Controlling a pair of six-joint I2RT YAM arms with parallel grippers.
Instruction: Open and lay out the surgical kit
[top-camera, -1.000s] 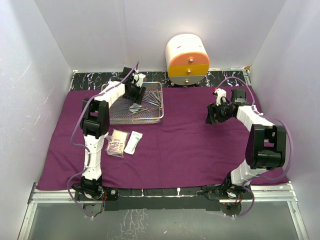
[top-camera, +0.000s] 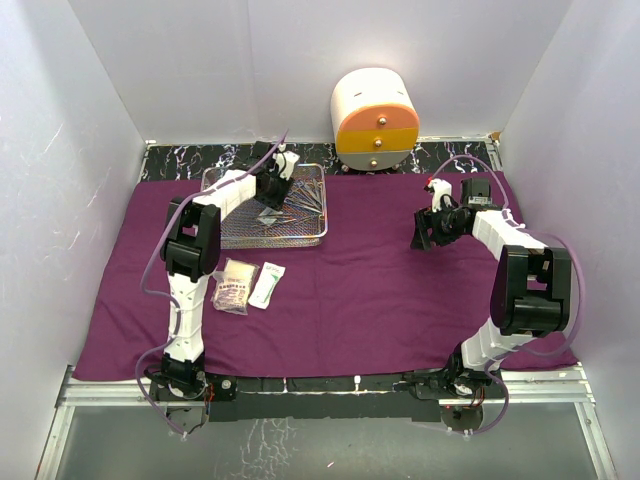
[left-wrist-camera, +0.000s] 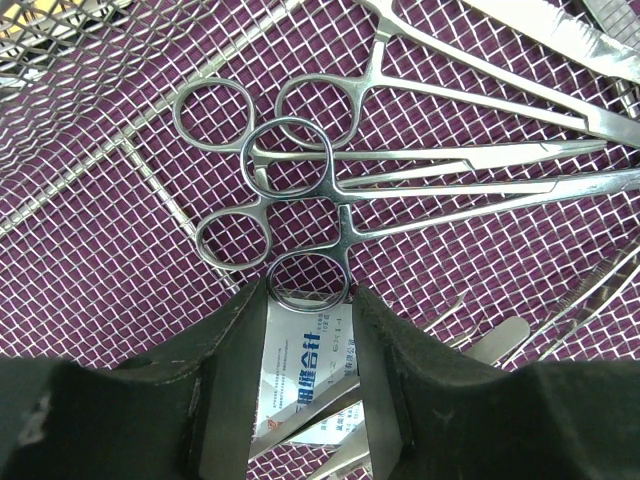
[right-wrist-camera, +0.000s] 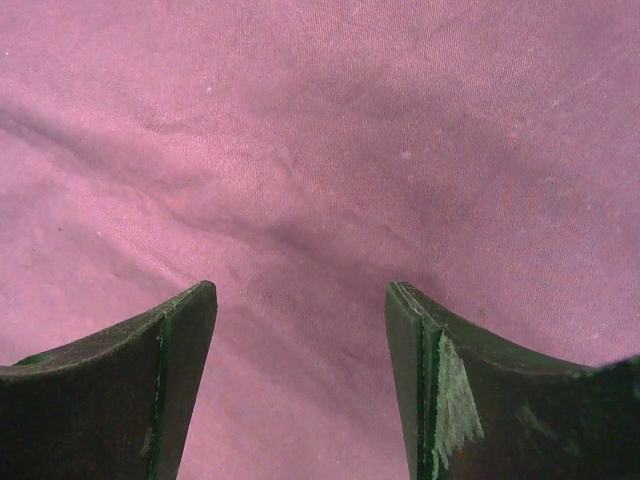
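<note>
A wire mesh tray (top-camera: 320, 232) of steel instruments sits at the back left. My left gripper (top-camera: 278, 200) is over it. In the left wrist view, its fingertips (left-wrist-camera: 310, 298) close at the lower ring of a scissor-like instrument (left-wrist-camera: 430, 212), shut on it. More ringed instruments (left-wrist-camera: 470, 95), tweezers (left-wrist-camera: 500, 340) and a white packet (left-wrist-camera: 300, 355) lie on the mesh around it. My right gripper (top-camera: 425, 230) hangs over bare cloth at the right, its fingers apart and empty.
Two packets, a beige one (top-camera: 233, 285) and a white one (top-camera: 267, 285), lie in front of the tray. A small drawer cabinet (top-camera: 375, 110) stands at the back. The middle and right of the purple cloth (top-camera: 370, 290) are clear.
My left gripper and arm have shifted slightly right over the tray. The right arm has not visibly moved.
</note>
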